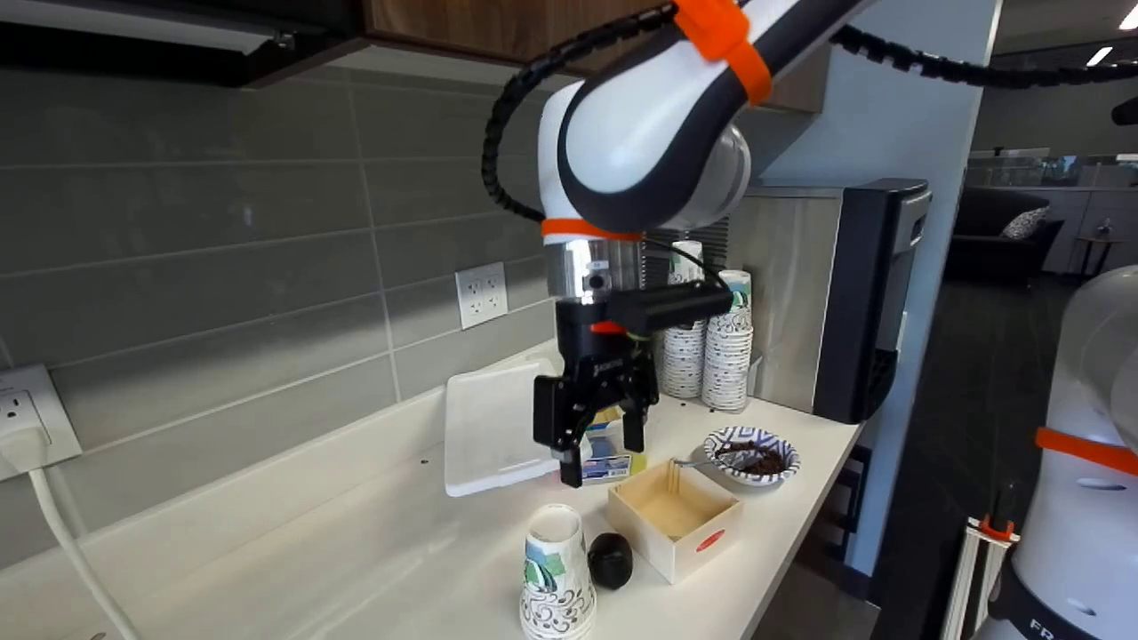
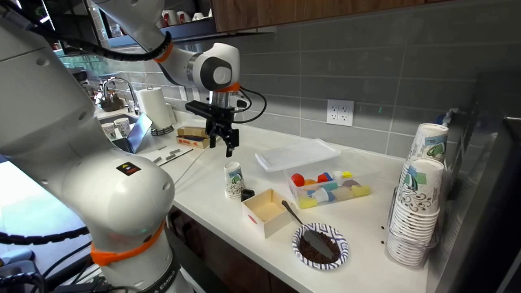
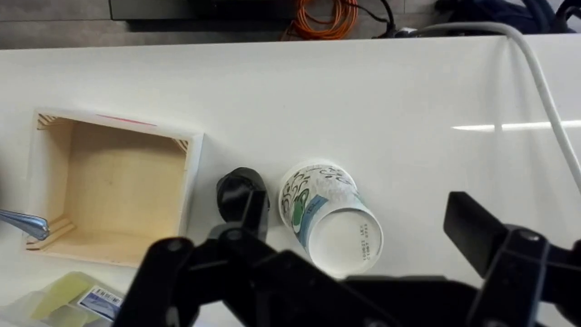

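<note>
With its fingers spread wide and empty, my gripper hangs open above the counter. In the wrist view a stack of upside-down paper cups (image 3: 321,201) shows between and beyond the fingers. A small black object (image 3: 234,190) is close beside the cups, partly behind one finger. The open gripper (image 2: 222,149) is higher than the cup stack (image 2: 234,180) in exterior view 2. To the other side of the black object (image 2: 247,194) rests an open wooden box (image 2: 268,212), which looks empty inside.
A patterned bowl (image 2: 296,239) of dark grounds or beans holds a spoon (image 2: 296,215). A clear bin (image 2: 337,200) of coloured items and a white lid (image 2: 298,154) lie toward the wall. Tall cup stacks (image 2: 415,215) stand at the far end. A white cable (image 3: 539,81) crosses the counter.
</note>
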